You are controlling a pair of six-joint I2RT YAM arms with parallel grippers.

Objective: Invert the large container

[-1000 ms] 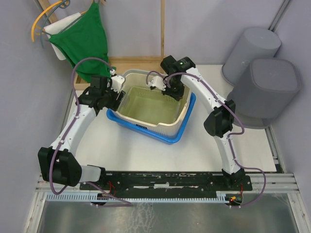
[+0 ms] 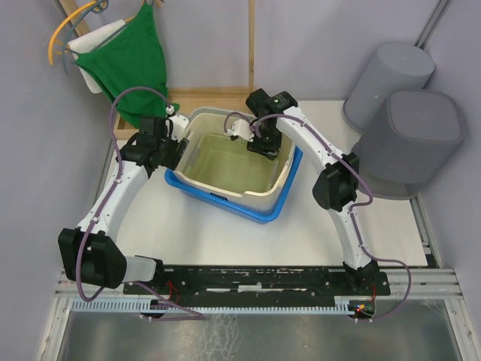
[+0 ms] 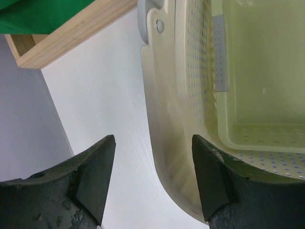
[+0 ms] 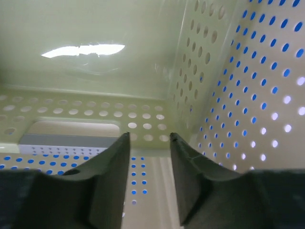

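The large cream container (image 2: 259, 199), with perforated walls, stands upright, mouth upward, in a blue tray (image 2: 259, 216). Inside it sits a pale green inner basket (image 2: 240, 165). At the container's left end is my left gripper, open; the cream rim (image 3: 159, 109) runs between its spread fingers in the left wrist view, with no contact visible. My right gripper reaches down into the right part of the container. Its fingers stand apart, near the edge of the green basket (image 4: 95, 121), and nothing shows gripped between them. In the top view the arm hides its fingertips.
A green cloth (image 2: 135, 68) hangs over a wooden frame (image 2: 210, 98) at the back left. Two large grey bins (image 2: 417, 131) stand at the right. The white table (image 2: 218, 244) is clear in front of the tray.
My right gripper is a little lower inside the container than it was a second ago. The left arm and the container look unmoved.
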